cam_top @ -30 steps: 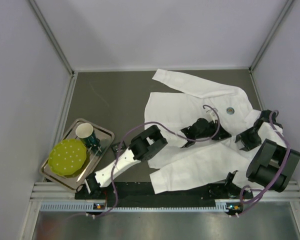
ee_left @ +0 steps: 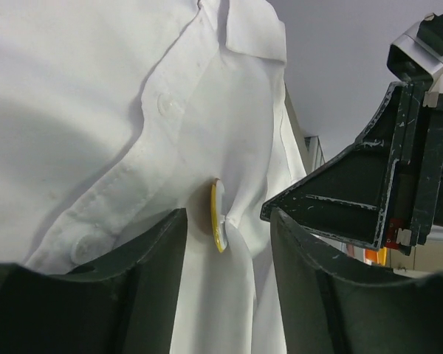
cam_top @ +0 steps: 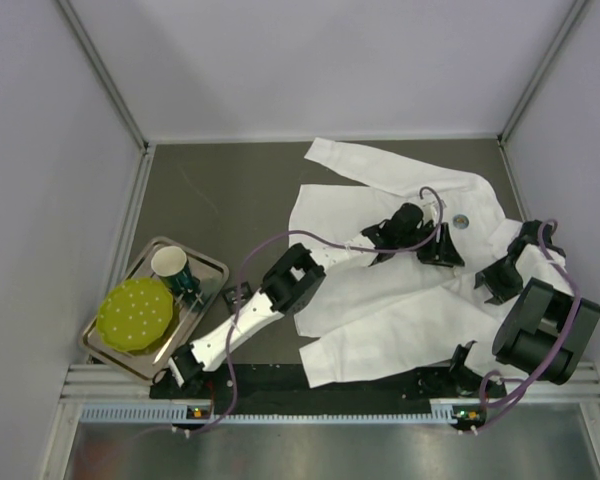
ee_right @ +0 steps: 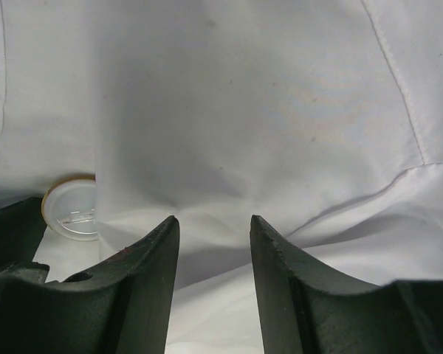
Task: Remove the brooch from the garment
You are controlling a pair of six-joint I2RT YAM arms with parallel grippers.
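The white garment point(cam_top: 360, 310) lies spread over the table. On its upper right part sits a small round brooch point(cam_top: 461, 221), flat from above. In the left wrist view the brooch point(ee_left: 218, 214) shows edge-on with a gold rim, upright against a fold of cloth. My left gripper is open, its fingers on either side of the brooch in that view, with no contact visible. My right gripper is also open over bare cloth, nothing between its fingers. The brooch point(ee_right: 72, 208) lies left of it, beside a dark left-gripper finger point(ee_right: 15, 234).
Both grippers work close together, and the right gripper's finger point(ee_left: 340, 195) reaches into the left wrist view. A metal tray point(cam_top: 218, 278) with a yellow-green dotted dish point(cam_top: 135, 314) and a cup point(cam_top: 170, 264) stands far left. Bare table lies at upper left.
My left gripper, with its fingers closer together a second ago, has spread them. It moved up. The right arm and the garment look almost the same.
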